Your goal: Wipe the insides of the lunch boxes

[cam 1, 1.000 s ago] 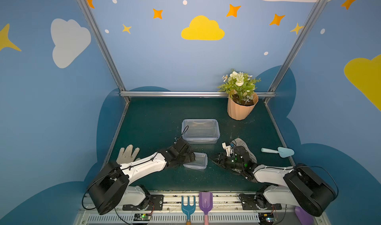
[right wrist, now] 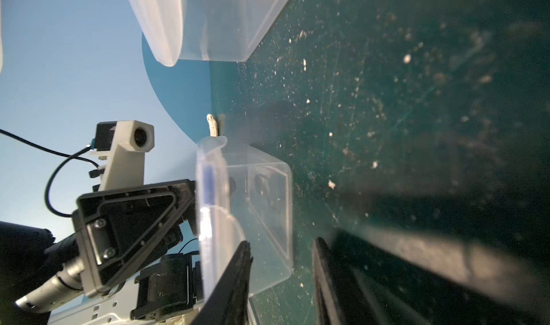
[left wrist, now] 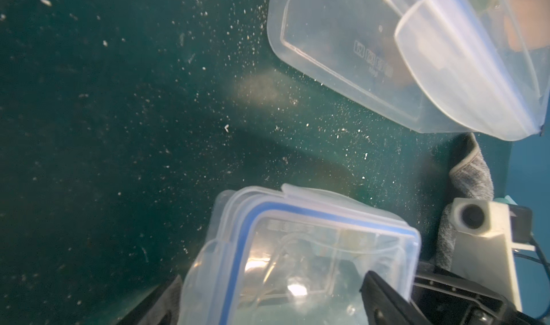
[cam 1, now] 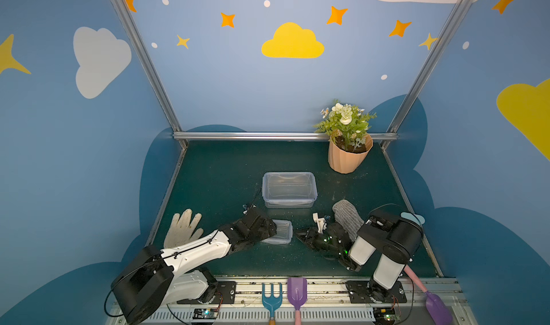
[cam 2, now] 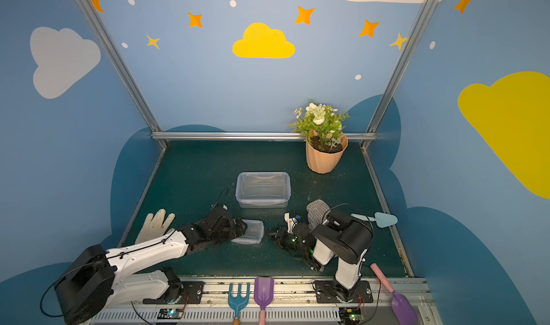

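The small clear lunch box sits between my grippers on the green mat. The larger clear box stands behind it. In the left wrist view, the open fingers of my left gripper straddle the small box, which has a blue-lined rim. My right gripper is open low at the small box's right, its fingertips pointing toward the box with nothing visibly gripped. A grey cloth lies beside and partly behind the right arm.
A potted plant stands back right, a white glove lies left, and a light-blue trowel lies right. A blue fork and purple shovels lie along the front rail. The back left is clear.
The right arm's elbow has swung up and inward, its gripper moving left toward the small box. The left arm has shifted slightly left, and the small box appears nudged slightly left.
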